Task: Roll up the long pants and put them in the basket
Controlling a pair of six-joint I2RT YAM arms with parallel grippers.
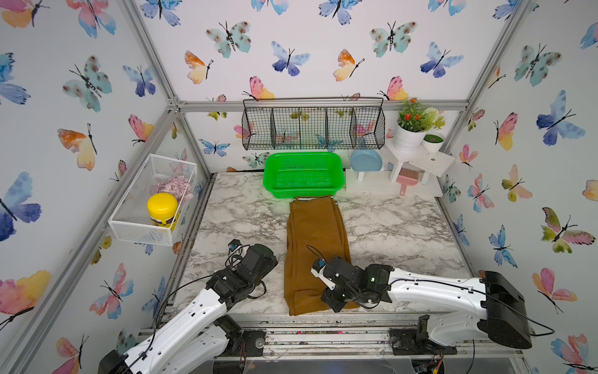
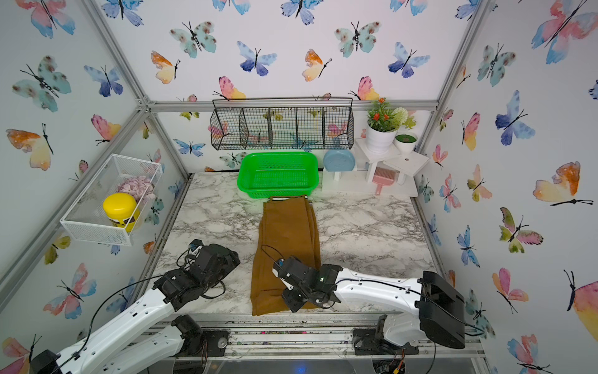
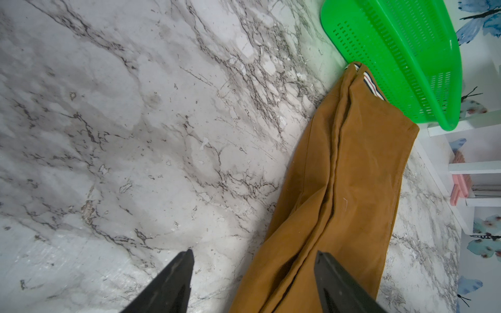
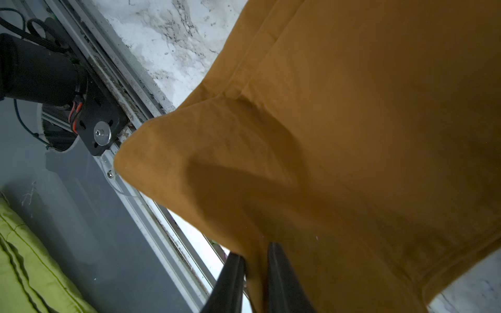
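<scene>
Brown pants (image 1: 314, 230) lie lengthwise down the middle of the marble table, their far end against the green basket (image 1: 303, 174). My right gripper is shut on the near end of the pants, and the fabric there lifts and bends over at the table's front edge. My left gripper hangs open just left of the pants, near their long left edge, with nothing held between its fingers.
Bare marble (image 1: 236, 212) flanks the pants on both sides. A white stand (image 1: 436, 162) with plants is at the back right. A white mesh basket (image 1: 134, 230) with a yellow container hangs on the left wall.
</scene>
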